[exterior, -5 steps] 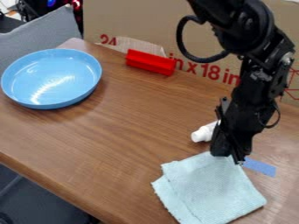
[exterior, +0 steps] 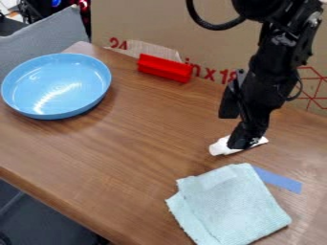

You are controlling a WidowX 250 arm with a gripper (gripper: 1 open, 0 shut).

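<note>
My black gripper (exterior: 236, 122) hangs open above a small white object (exterior: 230, 147), which looks like a tube lying on the wooden table and is partly hidden behind the fingers. A pale folded cloth (exterior: 228, 206) lies at the front right of the table, below the gripper. A blue strip (exterior: 278, 180) lies flat beside the cloth's upper right. A blue plate (exterior: 56, 86) sits at the left, and a red block (exterior: 165, 67) lies at the back.
A cardboard box (exterior: 179, 33) stands along the back edge. A grey item (exterior: 32, 43) is at the back left. The middle and front left of the wooden table (exterior: 128, 144) are clear.
My gripper has moved up and a little left, away from the cloth's top edge to over the white object. The cloth and the other things look unmoved.
</note>
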